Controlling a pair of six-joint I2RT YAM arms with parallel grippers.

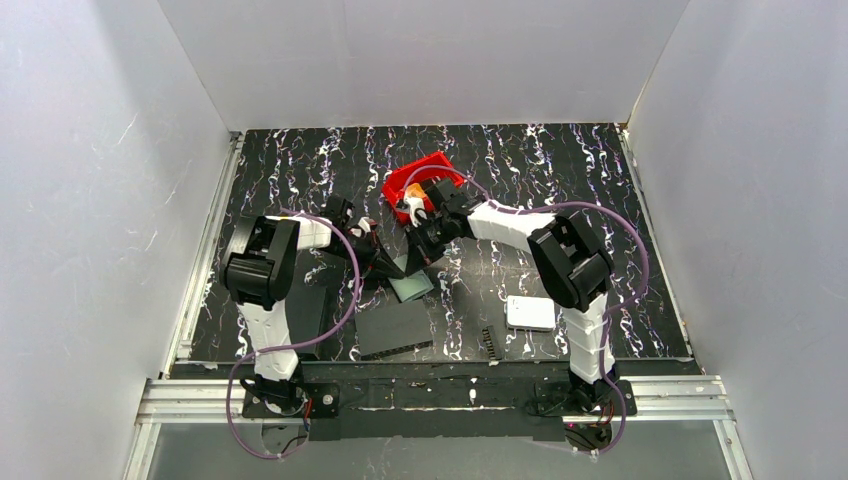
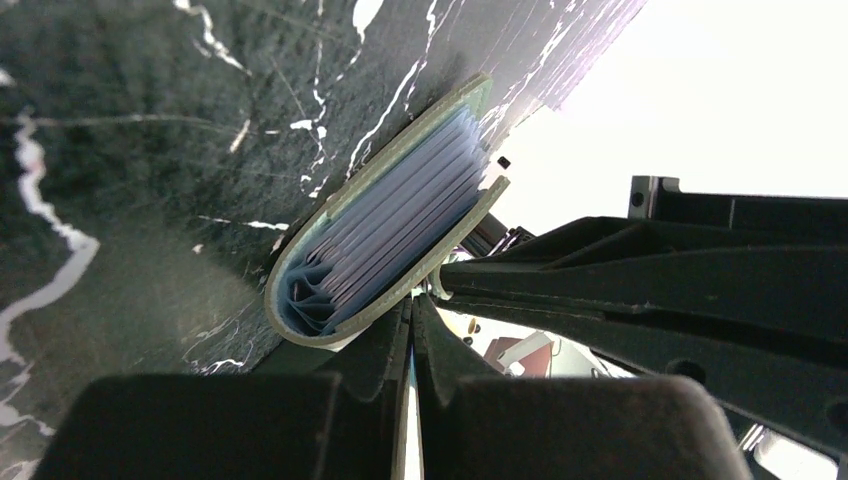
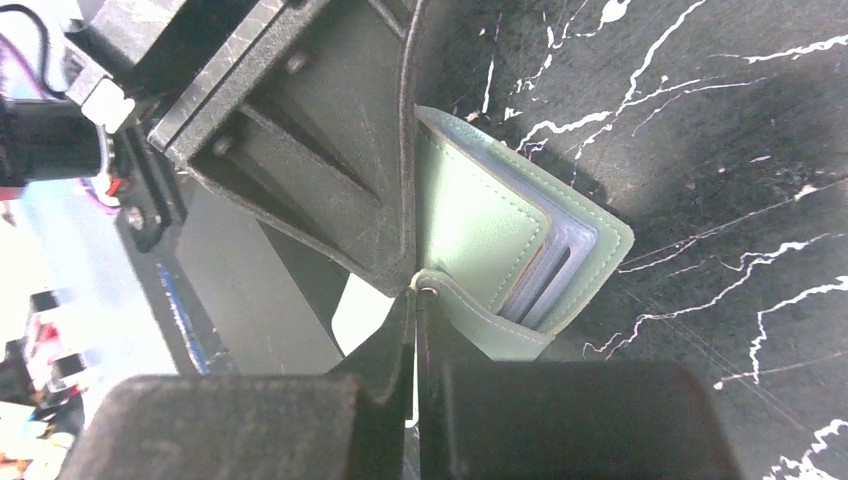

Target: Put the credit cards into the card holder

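Note:
A pale green card holder [image 1: 411, 286] stands out from the dark marble table in the top view, partly hidden by both grippers. Its many clear sleeves [image 2: 395, 215] fan between the two covers in the left wrist view. My right gripper is shut at the holder's near cover [image 3: 492, 325], whose edge curls at the fingertips and seems pinched there. Close beside it, my left gripper is shut against the same side of the holder, with nothing clear between its fingers. The tips of both grippers nearly meet. No loose credit card can be made out.
A red basket [image 1: 440, 158] with an orange item [image 1: 415, 191] stands behind the grippers. Dark flat boards [image 1: 393, 328] lie in front. A white box [image 1: 530, 313] and a small dark strip [image 1: 491, 342] are at the front right. Free table lies at the back right.

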